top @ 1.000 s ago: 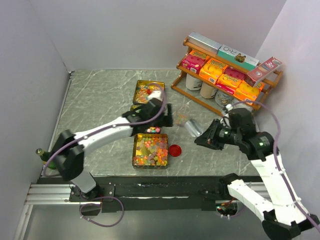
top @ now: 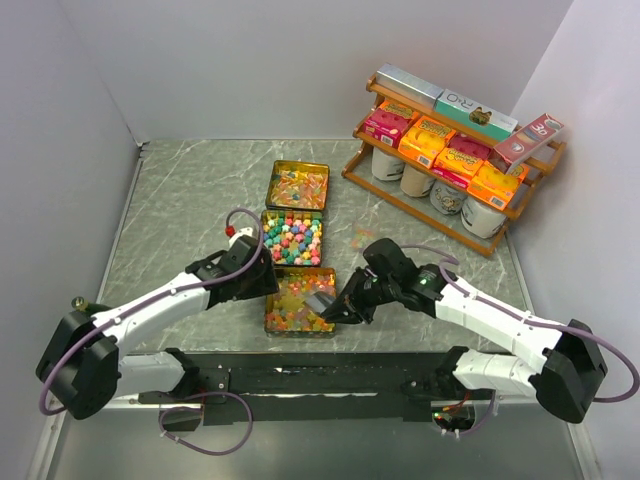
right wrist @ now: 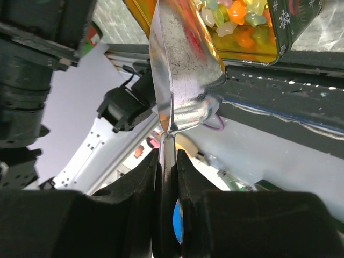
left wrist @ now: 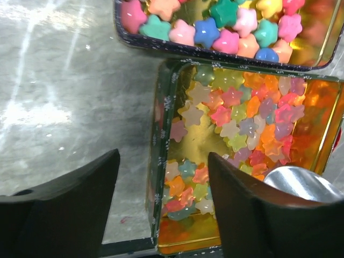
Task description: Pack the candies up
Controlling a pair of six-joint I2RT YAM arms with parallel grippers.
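Observation:
The near tin [top: 301, 330] holds translucent star candies [left wrist: 258, 118]; its gold bottom shows between them. My left gripper is open, its fingers on either side of the tin's left wall [left wrist: 160, 123]. Whether they touch it, I cannot tell. My right gripper is shut on the handle of a metal scoop [right wrist: 188, 70]. In the top view, the scoop's bowl [top: 320, 301] lies over the right part of the near tin. From the right wrist, its inside looks empty.
A middle tin of opaque star candies [top: 292, 238] and a far tin of candies [top: 300, 188] line up behind. A clear bag [top: 364, 237] lies right of them. The wooden shelf [top: 430, 212] with boxes and jars fills the back right. Left counter is free.
My left gripper has come from over the middle tin to the near tin's left edge. The right one has brought the scoop leftward and nearer, over that tin. The red disc beside it is now hidden.

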